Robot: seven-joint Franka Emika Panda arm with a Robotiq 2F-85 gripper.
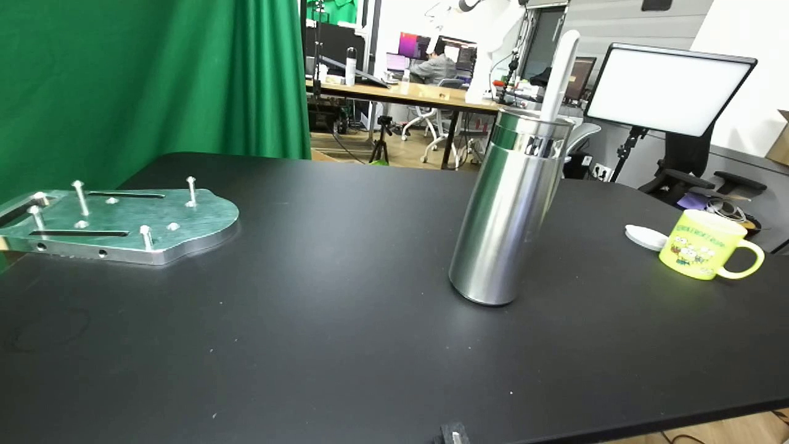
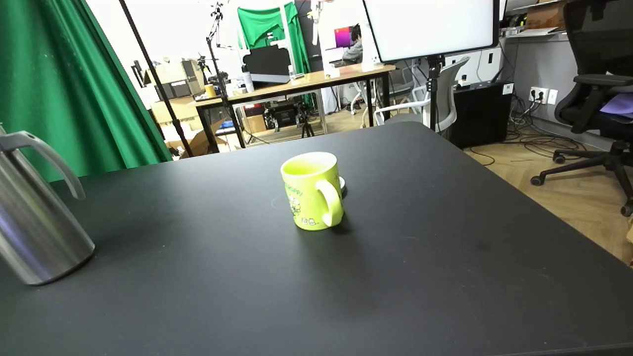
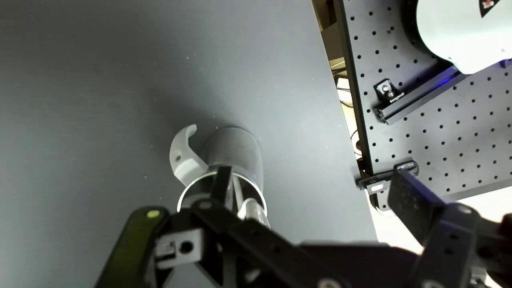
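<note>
A tall steel pitcher (image 1: 503,214) stands on the black table, its pale grey handle (image 2: 50,157) rising near the top in exterior view 2. From above, in the wrist view, the pitcher (image 3: 235,149) shows its open mouth, with a pale stick-like piece inside. My gripper is open, its black fingers wide apart with nothing held. One finger overlaps the pitcher's mouth in that view; whether they touch cannot be told. A yellow-green mug (image 2: 311,193) stands upright on the table, apart from the pitcher, its handle (image 1: 743,260) to the right in exterior view 1.
A white disc (image 1: 645,237) lies beside the mug. At the left sits a green metal plate (image 1: 148,211) with upright bolts. Bare table (image 1: 318,318) lies between plate and pitcher. Past the table edge, the wrist view shows a perforated board (image 3: 446,129).
</note>
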